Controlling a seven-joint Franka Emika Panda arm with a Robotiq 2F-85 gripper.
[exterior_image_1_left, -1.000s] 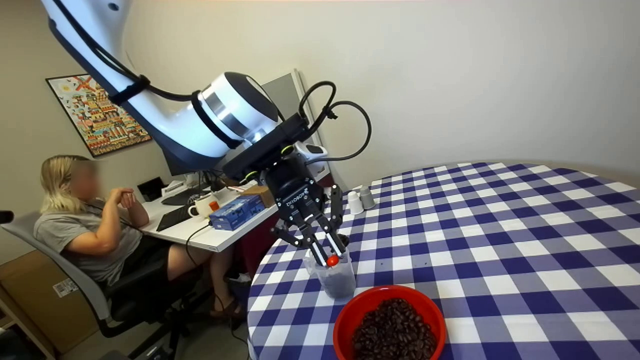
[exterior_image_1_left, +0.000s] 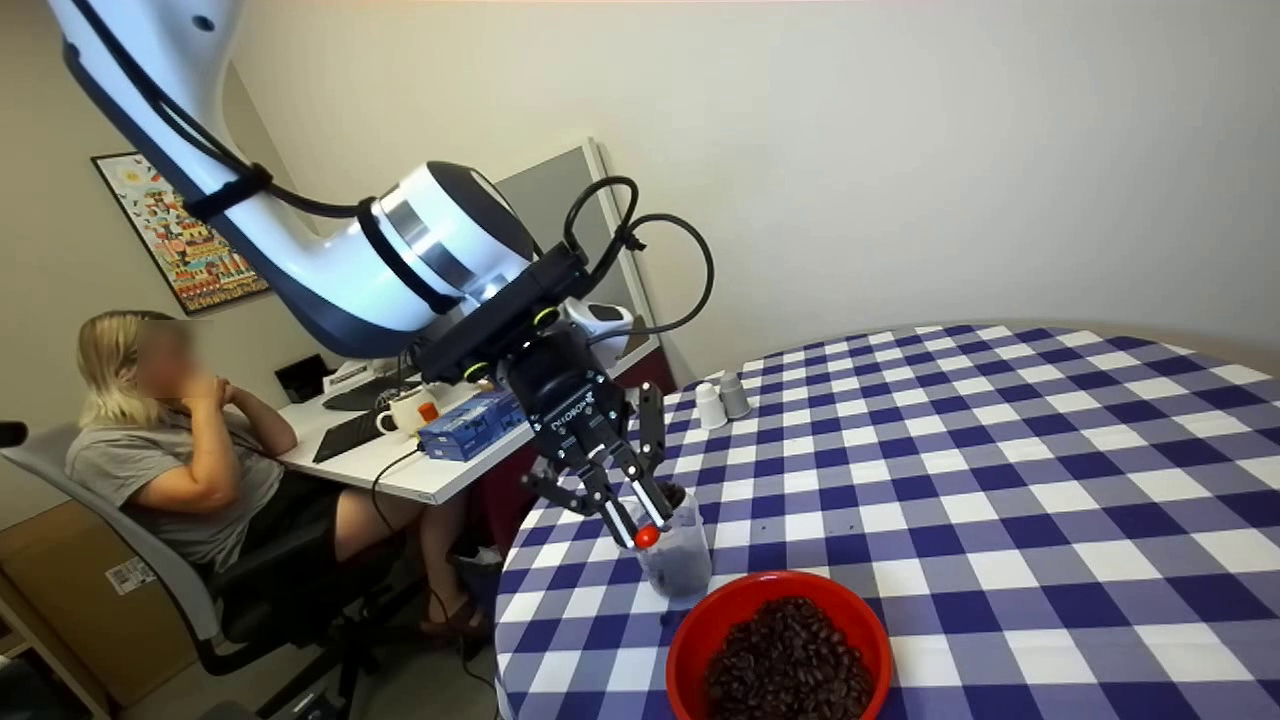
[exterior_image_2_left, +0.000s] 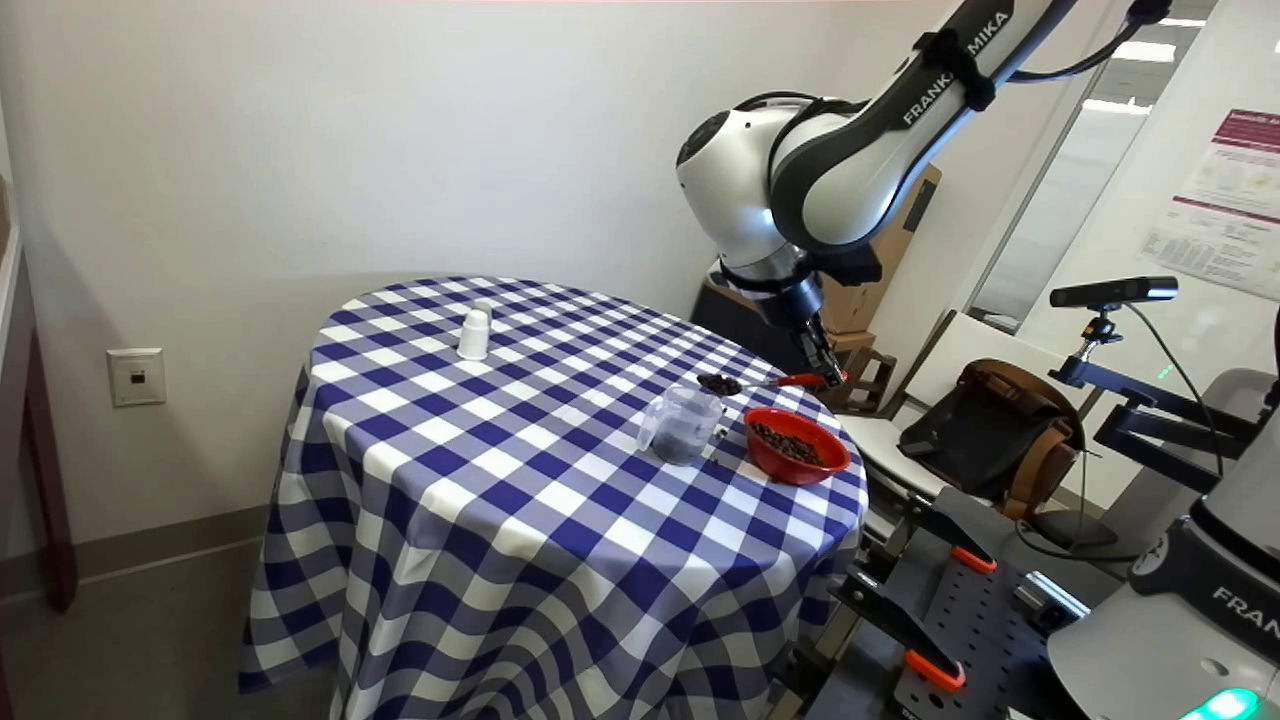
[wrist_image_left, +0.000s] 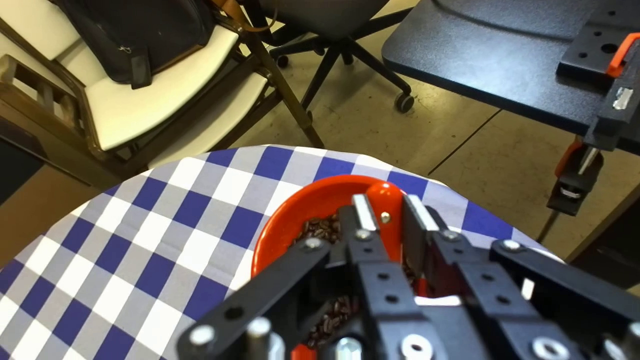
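Observation:
My gripper (exterior_image_1_left: 638, 536) is shut on the red handle of a scoop (exterior_image_2_left: 801, 380). In exterior view 2 the scoop reaches leftward from my fingers, its bowl heaped with dark beans (exterior_image_2_left: 720, 384). The bowl hangs above and just behind a clear pitcher (exterior_image_2_left: 684, 427), which stands upright on the table with something dark low inside. A red bowl (exterior_image_1_left: 679, 666) of coffee beans (exterior_image_1_left: 794, 664) sits beside the pitcher. From the wrist, the rounded red handle end (wrist_image_left: 384, 195) shows between my fingers, over the red bowl; the scoop's head is hidden there.
Two small shakers (exterior_image_1_left: 711, 406) stand farther back on the checkered tablecloth (exterior_image_1_left: 1020, 480). A few dark specks lie near the pitcher. The rest of the table is clear. A chair with a bag (exterior_image_2_left: 996, 420) stands beyond the table edge.
My gripper has shifted left and slightly down in exterior view 1, carrying the scoop. The pitcher and red bowl have stayed in place.

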